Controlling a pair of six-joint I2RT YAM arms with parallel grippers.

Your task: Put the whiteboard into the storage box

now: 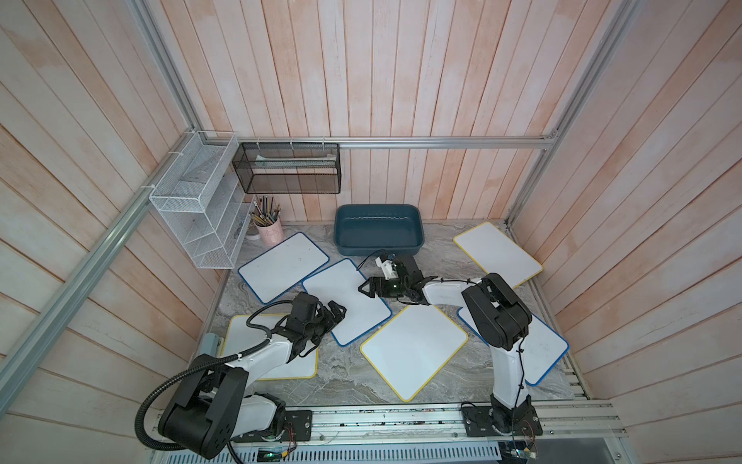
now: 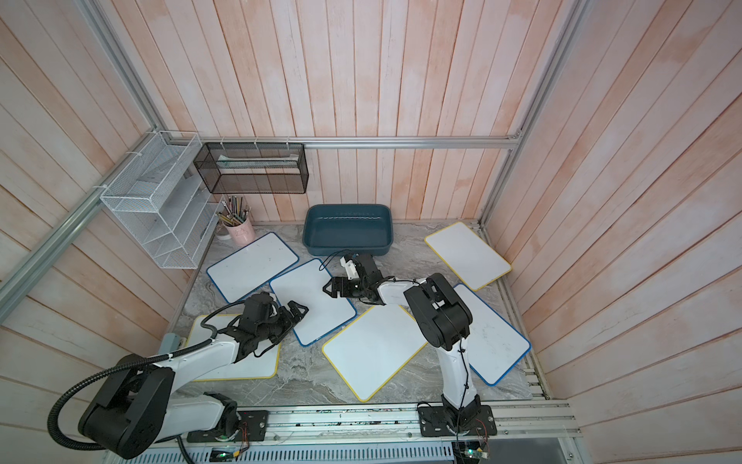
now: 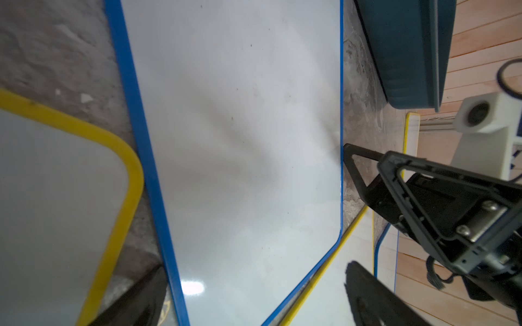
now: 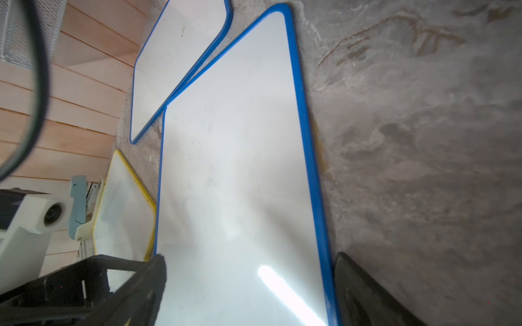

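Observation:
A blue-edged whiteboard (image 1: 348, 309) lies flat in the middle of the table, in front of the teal storage box (image 1: 378, 228), which is empty. My left gripper (image 1: 334, 313) is open over the board's lower left side; in the left wrist view the blue edge (image 3: 152, 195) runs between its fingers. My right gripper (image 1: 369, 287) is open at the board's upper right; in the right wrist view the board (image 4: 233, 163) fills the space between its fingers, with the blue edge beside the right finger.
Other whiteboards with blue or yellow edges (image 1: 282, 263) (image 1: 413, 348) (image 1: 494, 251) lie around it. A pink pen cup (image 1: 269, 232) stands at the back left, beside white wire shelves (image 1: 189, 201); a black mesh basket (image 1: 286, 168) hangs on the back rail.

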